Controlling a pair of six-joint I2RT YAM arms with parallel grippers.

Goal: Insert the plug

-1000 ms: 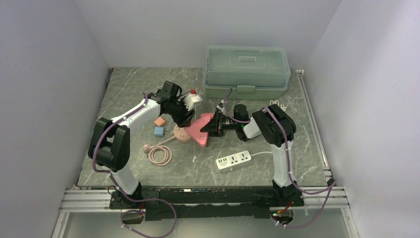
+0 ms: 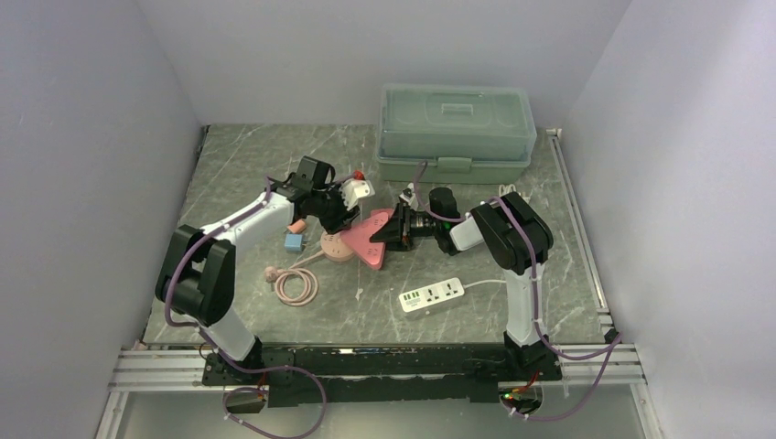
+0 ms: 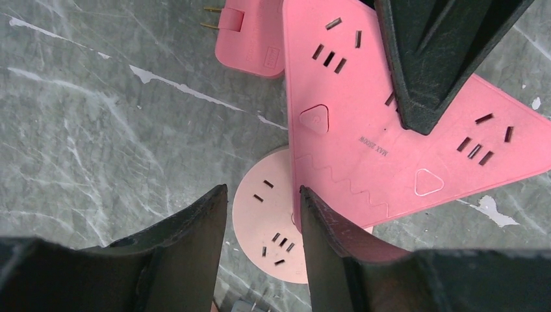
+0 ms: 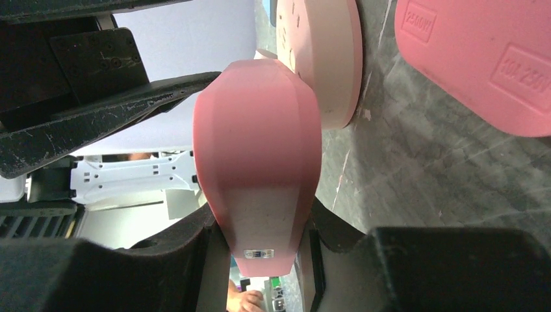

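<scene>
A pink triangular socket block (image 2: 366, 239), slotted on its face, is held off the table by my right gripper, which is shut on it. My left gripper is open at the block's left edge; its right finger (image 3: 318, 218) overlaps that edge and its left finger (image 3: 205, 227) stands clear. I cannot tell whether either one touches the block. Below them lies a round pale pink socket (image 3: 260, 221), partly covered by the block. Behind the block is a pink plug body (image 3: 250, 39) with two brass pins pointing left.
At the left lie a blue cube plug (image 2: 293, 242), an orange piece (image 2: 296, 226) and a coiled pink cord (image 2: 296, 287). A white power strip (image 2: 431, 296) is in front, and a green lidded box (image 2: 455, 137) at the back. The back left of the table is bare.
My left arm has shifted slightly and lowered its elbow, its gripper staying by the block. My right arm's elbow has moved a little to the right. The block has barely moved.
</scene>
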